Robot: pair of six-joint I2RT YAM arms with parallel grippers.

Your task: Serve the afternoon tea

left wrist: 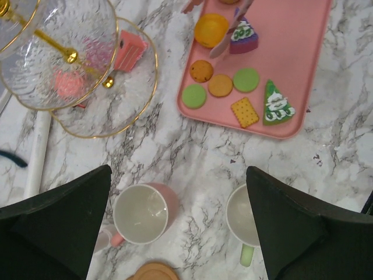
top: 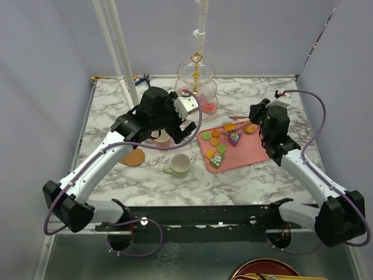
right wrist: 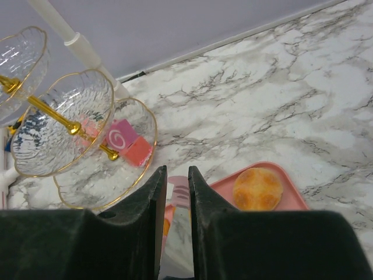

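Note:
A pink tray (left wrist: 280, 64) holds cookies, a biscuit (left wrist: 245, 112), cake slices (left wrist: 277, 107) and a yellow piece (left wrist: 210, 30). My right gripper is shut on pinkish tongs (right wrist: 179, 195) above the tray. My left gripper is open over two cups, a pink one (left wrist: 141, 213) and a green-handled one (left wrist: 239, 216), nothing between its fingers. The three-tier gold-rimmed glass stand (top: 196, 72) stands behind the tray, with pink and red pieces on it.
Wooden coasters (top: 134, 157) lie at the left. The marble table (top: 245, 186) is clear in front of the tray and at the back right. White poles rise behind the stand.

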